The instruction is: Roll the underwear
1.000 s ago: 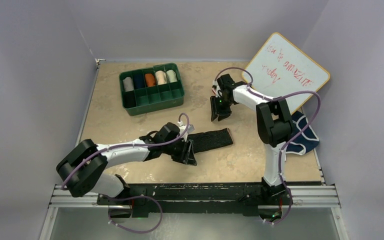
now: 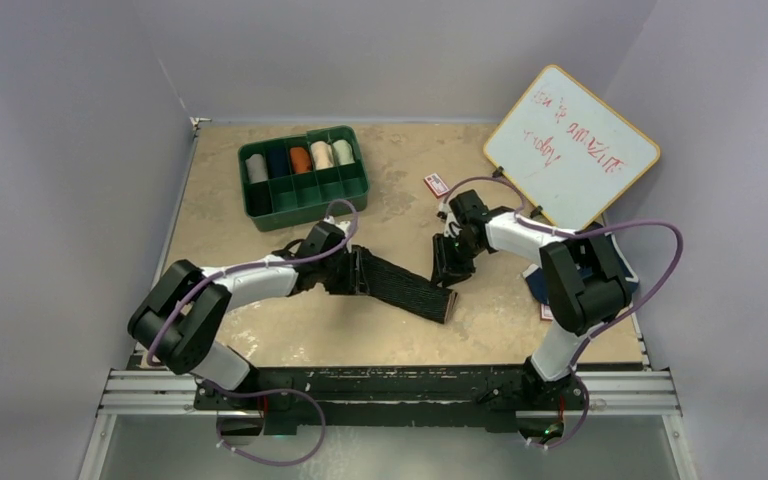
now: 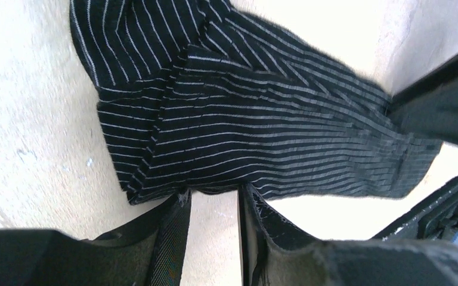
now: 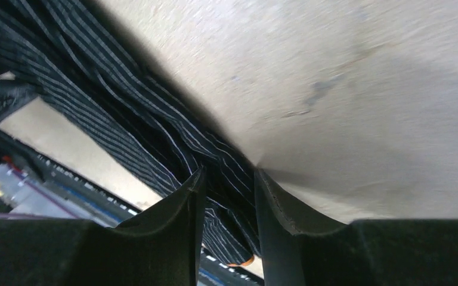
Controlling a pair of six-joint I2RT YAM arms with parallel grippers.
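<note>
The black striped underwear (image 2: 400, 285), folded to a long strip, lies slantwise on the table, its right end lower in the top view. At its left end is my left gripper (image 2: 360, 290); in the left wrist view its fingers (image 3: 179, 223) stand apart at the cloth's edge, bare table showing between them. My right gripper (image 2: 446, 282) is over the strip's right end. Its fingers (image 4: 274, 214) are parted too, with creased cloth (image 4: 229, 205) running between and below them. Whether either fingertip pair presses on the fabric cannot be made out.
A green divided box (image 2: 305, 213) at the back left holds several rolled garments. At the back right leans a whiteboard (image 2: 600, 130), with a small red-and-white card (image 2: 436, 185) left of it. Navy cloth (image 2: 535, 285) lies partly behind the right arm. The front middle table is clear.
The right gripper has moved nearer the front edge, over the underwear's right end. The left gripper shifted back and left. The strip has turned from level to slanting down rightward.
</note>
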